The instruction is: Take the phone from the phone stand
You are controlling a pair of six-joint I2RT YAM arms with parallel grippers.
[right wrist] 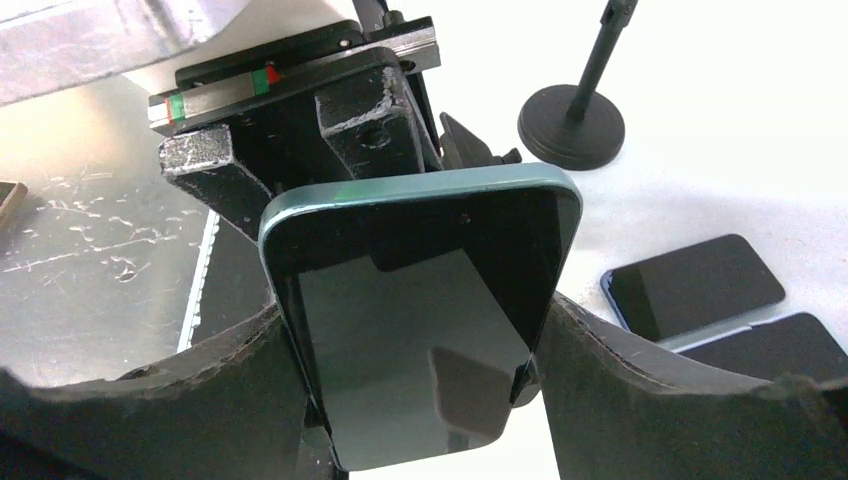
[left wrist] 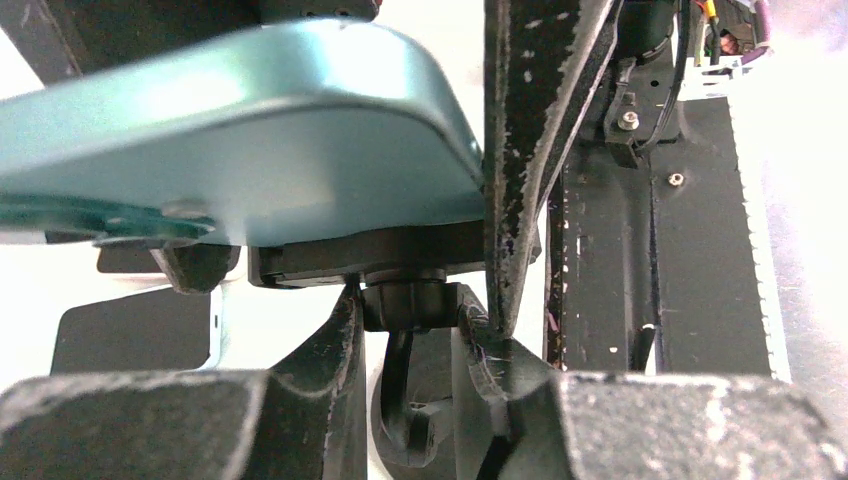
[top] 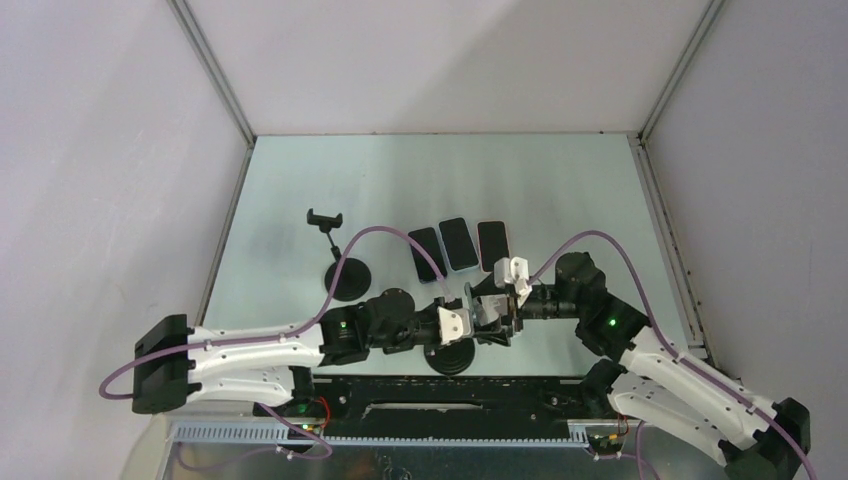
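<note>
A teal-edged phone [right wrist: 410, 350] fills the middle of the right wrist view, standing screen toward that camera, between the fingers of my right gripper. In the left wrist view its teal edge [left wrist: 250, 120] is above my left gripper, whose fingertips close round a black joint of the phone stand, just below the holder [left wrist: 300, 260]. In the top view both grippers meet over the near stand's round base [top: 449, 358], hiding most of the holder and phone.
A second, empty stand [top: 348, 280] is at the left. Several phones [top: 457, 243] lie flat at the middle of the white table [top: 440, 175]. The table's back half is clear; the black front rail [top: 420, 390] runs below the arms.
</note>
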